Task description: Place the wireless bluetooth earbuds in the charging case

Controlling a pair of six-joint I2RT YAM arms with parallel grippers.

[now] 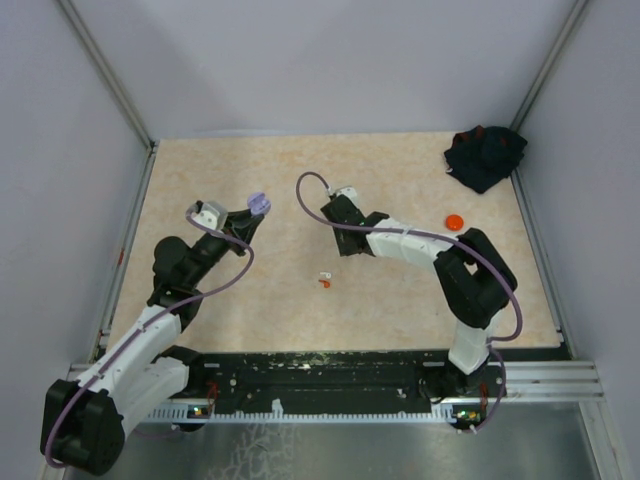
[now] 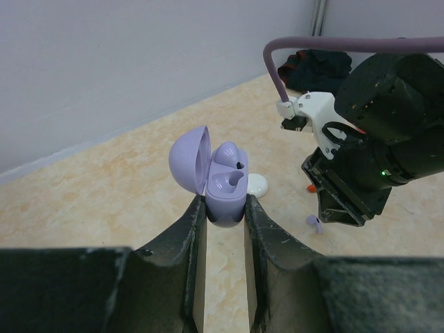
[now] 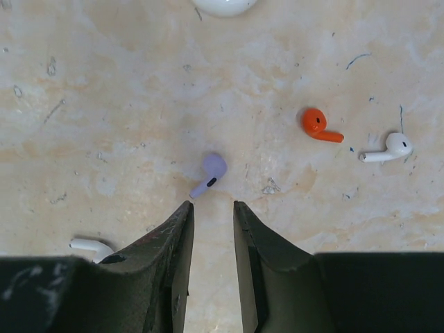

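My left gripper is shut on the purple charging case (image 2: 227,182), which is held up with its lid open. The sockets face the wrist camera, and one earbud shows in them. On the table lies a purple earbud (image 3: 214,166), its stem pointing down-left in the right wrist view. My right gripper hangs over the table with its fingers apart and nothing between them. The earbud's stem end appears just beyond the gap between the fingertips. In the top view the right gripper hides this earbud.
An orange earbud (image 3: 316,123) and a white earbud (image 3: 390,149) lie to the right, another white earbud (image 3: 91,245) at lower left. A round white case (image 2: 257,185), an orange disc (image 1: 454,222) and dark cloth (image 1: 484,157) also rest on the table. Its left half is mostly clear.
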